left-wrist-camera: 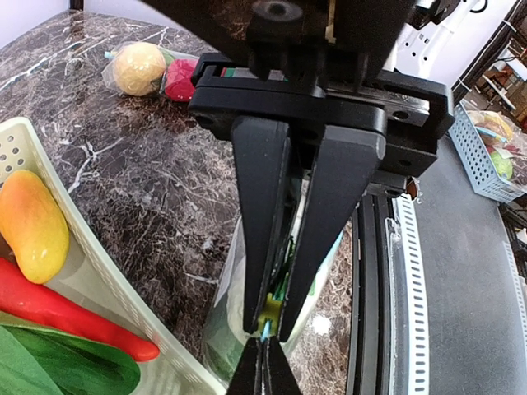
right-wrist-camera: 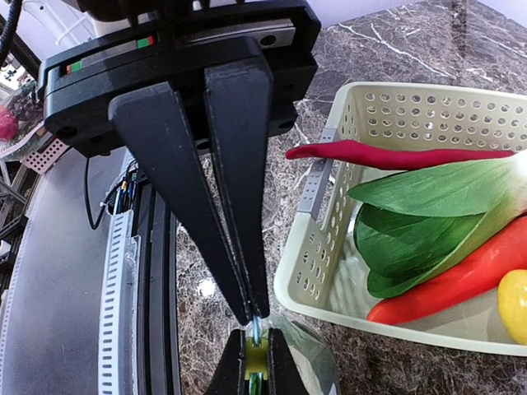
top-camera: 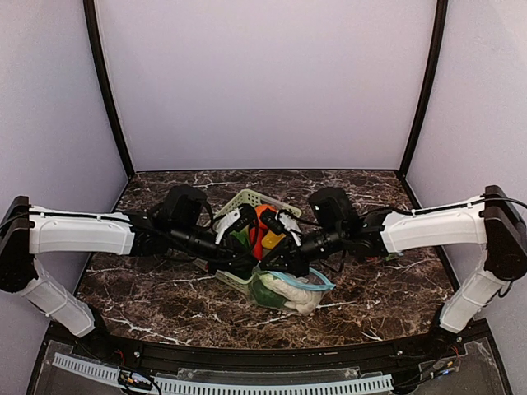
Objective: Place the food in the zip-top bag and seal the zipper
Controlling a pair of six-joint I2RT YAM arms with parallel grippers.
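The clear zip top bag (top-camera: 284, 292) holds white and green food (top-camera: 298, 296) and lies in front of the basket. Its blue zipper (top-camera: 317, 284) slants down to the right. My left gripper is shut on one end of the blue strip, which shows thinly at its fingertips. Almost touching it, my right gripper is shut on the yellow slider (right-wrist-camera: 257, 358), with some green behind it. Between the two grippers runs only a short piece of blue strip (right-wrist-camera: 255, 329). How much of the zipper is closed cannot be told.
Right behind the grippers stands a pale basket (right-wrist-camera: 395, 325) with a red pepper (right-wrist-camera: 461, 280), leafy greens (right-wrist-camera: 445, 230) and a yellow fruit (left-wrist-camera: 33, 222). Bagged food lies on the right side. Bare table lies toward the front.
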